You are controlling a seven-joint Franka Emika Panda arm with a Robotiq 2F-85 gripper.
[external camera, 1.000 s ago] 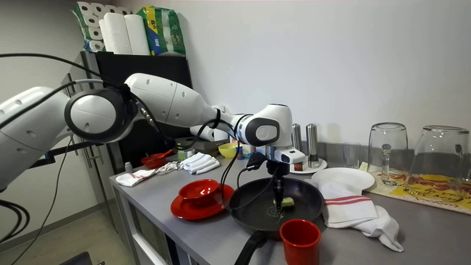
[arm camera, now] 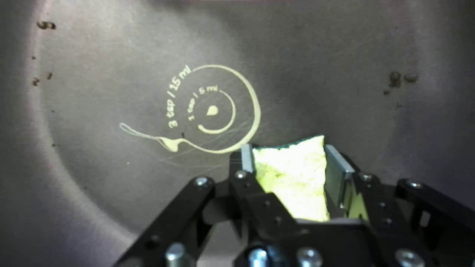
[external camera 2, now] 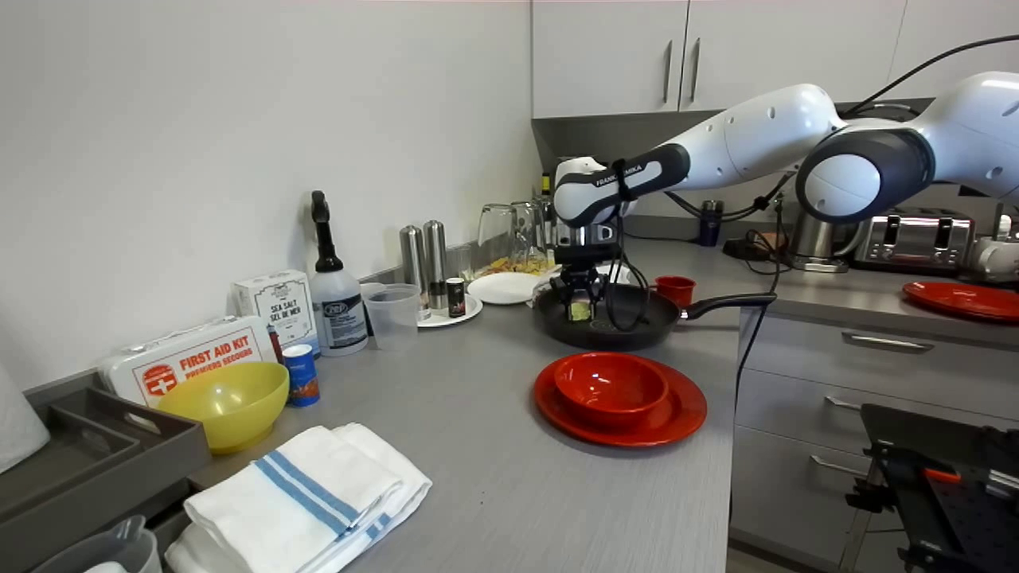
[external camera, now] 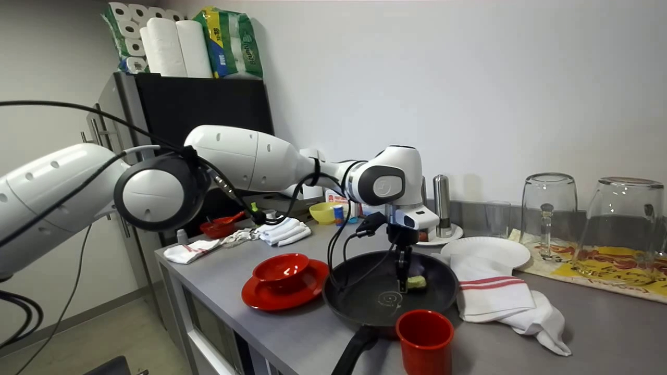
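A yellow-green sponge point(arm camera: 291, 173) with a dark green far edge is pinched between the two fingers of my gripper. In exterior view 1 the same sponge point(external camera: 417, 282) shows low inside the black frying pan point(external camera: 350, 306), right of the printed rings on its floor. My gripper point(external camera: 403, 287) points straight down into the pan, shut on the sponge. Whether the sponge touches the pan floor is hard to tell. Small dark specks point(arm camera: 395, 79) dot the pan's surface in the wrist view.
Close to the pan stand a red cup point(external camera: 426, 344), a red plate point(external camera: 259, 303) with a red bowl point(external camera: 281, 267) on it, and a white towel point(external camera: 494, 290) with red stripes. A white plate point(external camera: 491, 250) lies behind. Exterior view 2 shows open counter point(external camera 2: 478, 430) left of the red plate.
Inside the pan, my gripper and the sponge have shifted a little to the right in exterior view 1, and the arm with them. The pan stays where it was.
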